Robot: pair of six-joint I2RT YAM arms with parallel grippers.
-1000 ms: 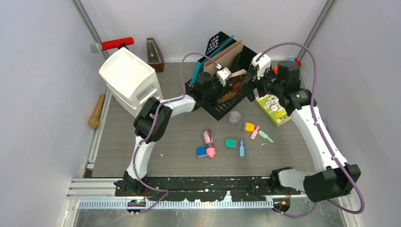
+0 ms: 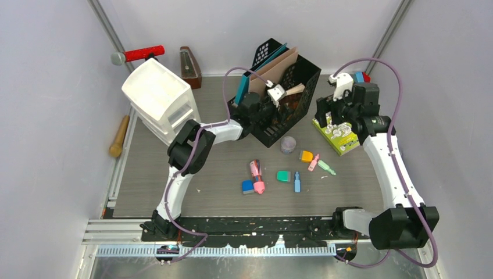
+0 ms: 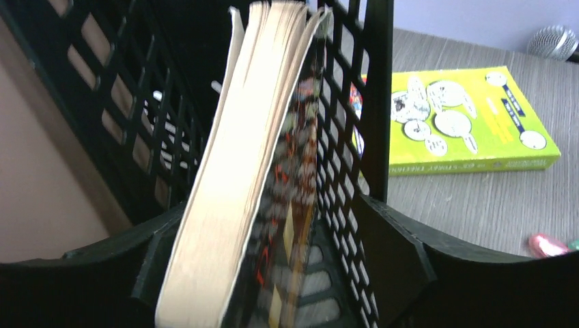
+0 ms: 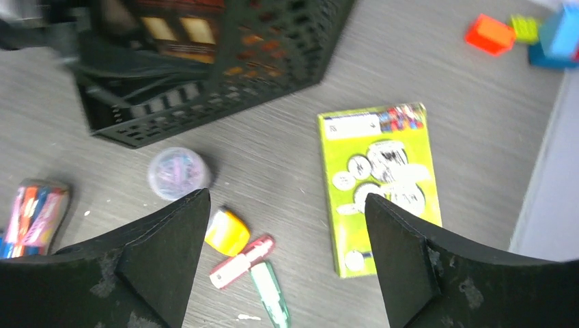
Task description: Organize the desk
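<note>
The black mesh basket (image 2: 302, 73) at the back holds blue and tan flat items and a cream-paged book (image 3: 225, 167), standing on its side in the left wrist view. My left gripper is in the basket around that book, its fingers part open; whether they touch it is unclear. My right gripper hangs open above the desk right of the basket. Below it lie a lime-green box (image 4: 379, 171), a yellow block (image 4: 227, 232), pink (image 2: 312, 164) and green (image 2: 325, 167) markers and a cup (image 2: 288, 145).
A white drawer unit (image 2: 152, 93) stands left, a wooden metronome (image 2: 189, 64) at the back. A blue block (image 2: 247, 188), green block (image 2: 283, 176), blue marker (image 2: 297, 183) and pink pencil pouch (image 2: 255, 171) lie at the front, with bare desk around them.
My right gripper has moved away from the basket, toward the right and slightly forward. My left gripper has shifted a little inside the basket, and the book looks more upright.
</note>
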